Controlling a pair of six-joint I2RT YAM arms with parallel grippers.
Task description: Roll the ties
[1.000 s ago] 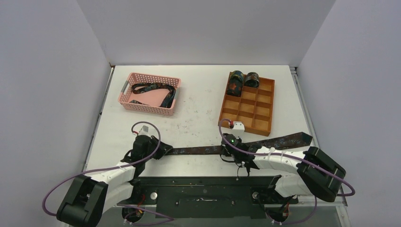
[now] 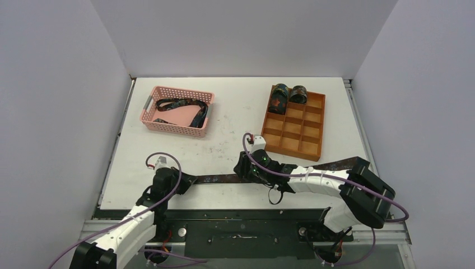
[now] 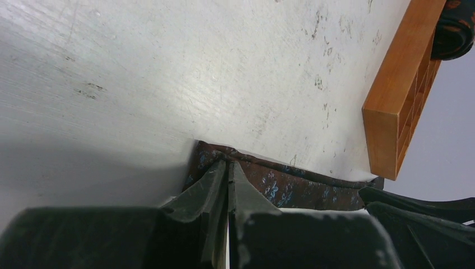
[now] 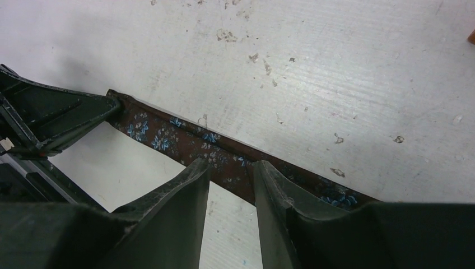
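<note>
A long dark brown tie with small blue flowers (image 2: 217,179) lies flat across the front of the table, its wide end to the right. At its narrow left end, my left gripper is shut with its tips down at the cloth; whether any cloth is pinched between them is hidden. Farther right, my right gripper stands part open above the tie, nothing gripped between its fingers. My right arm covers part of the tie's middle in the top view.
A pink basket (image 2: 175,131) with another dark tie (image 2: 194,102) stands at the back left. The brown divided tray (image 2: 293,152) at the back right holds several rolled ties (image 2: 299,94) in its far compartments. Bare table lies between them.
The right gripper has shifted left along the tie and parted its fingers.
</note>
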